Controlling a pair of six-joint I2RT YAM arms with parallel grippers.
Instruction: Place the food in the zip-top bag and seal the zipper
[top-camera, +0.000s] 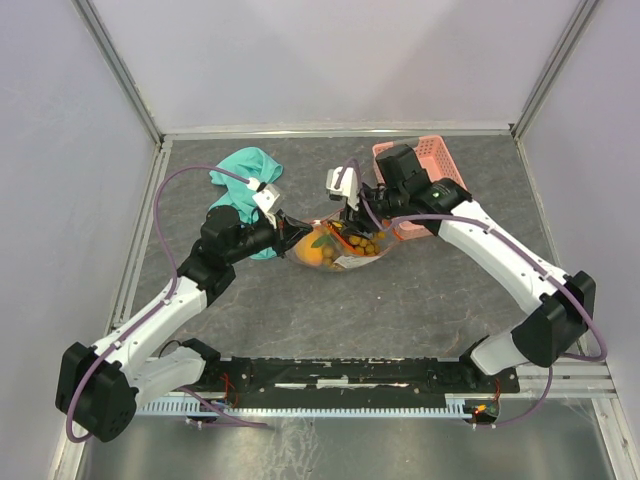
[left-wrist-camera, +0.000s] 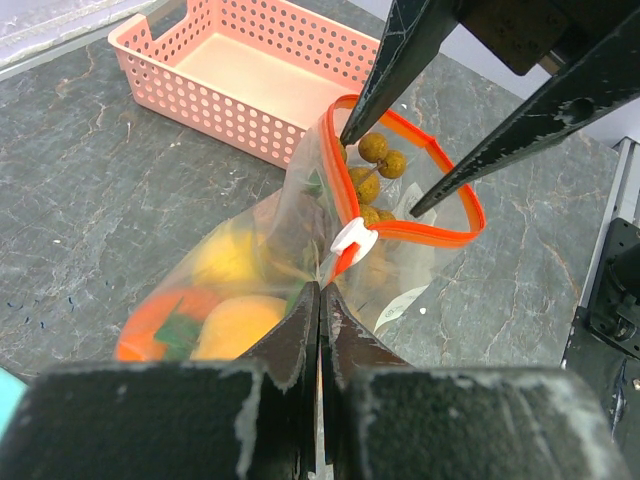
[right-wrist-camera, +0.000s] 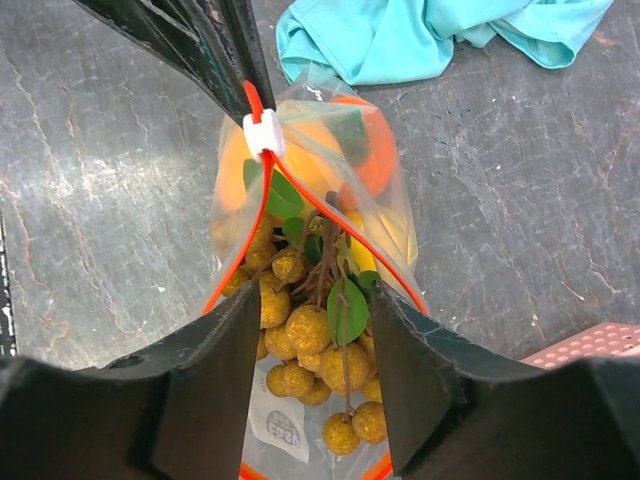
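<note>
A clear zip bag (top-camera: 340, 258) with an orange zipper holds orange and yellow fruit (right-wrist-camera: 370, 145), green leaves and a bunch of brown round fruit (right-wrist-camera: 306, 330) on stems. My left gripper is shut on the bag's zipper end, just beside the white slider (left-wrist-camera: 352, 240). In the right wrist view it reaches in from the top, by the slider. My right gripper is open over the bag's wide mouth, its fingertips either side of the fruit bunch.
A pink perforated basket (top-camera: 435, 160) stands behind the bag at the back right. A turquoise cloth (top-camera: 240, 170) lies at the back left. The grey surface in front of the bag is clear.
</note>
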